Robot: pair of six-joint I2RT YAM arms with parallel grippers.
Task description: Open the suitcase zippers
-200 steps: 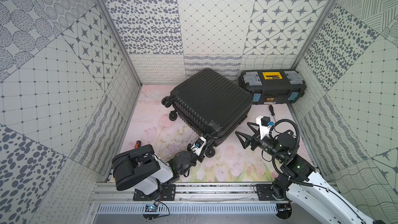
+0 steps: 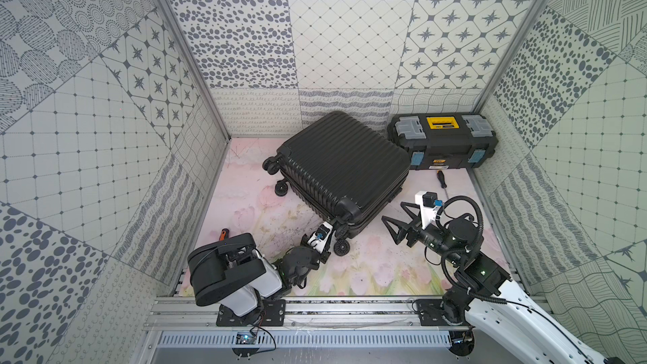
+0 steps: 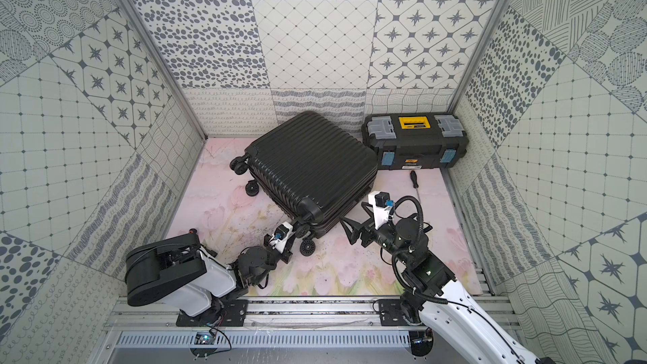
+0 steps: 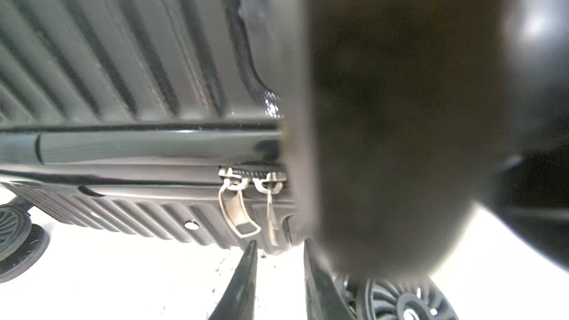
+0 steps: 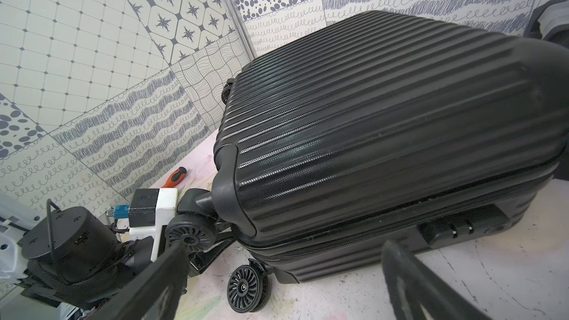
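Note:
A black ribbed suitcase (image 2: pixel 343 161) lies flat on the pink table. In the left wrist view two metal zipper pulls (image 4: pixel 240 207) hang from the zipper (image 4: pixel 260 174) on its side. My left gripper is just below those pulls beside the front wheel (image 5: pixel 189 234), its fingers part open with nothing seen between them; a large blurred dark shape fills that view's right half. My right gripper stands open to the right of the suitcase's front corner, facing the zipper seam and lock (image 5: pixel 465 225).
A toolbox (image 2: pixel 441 141) stands at the back right, with a dark screwdriver (image 2: pixel 441 178) before it. An orange-handled tool (image 5: pixel 176 176) lies at the left. Clear table shows at the back left and in front of the suitcase's right side.
My left arm has shifted slightly over the last second, while its gripper stays by the suitcase's front corner. The right arm has moved very slightly; the suitcase is unchanged.

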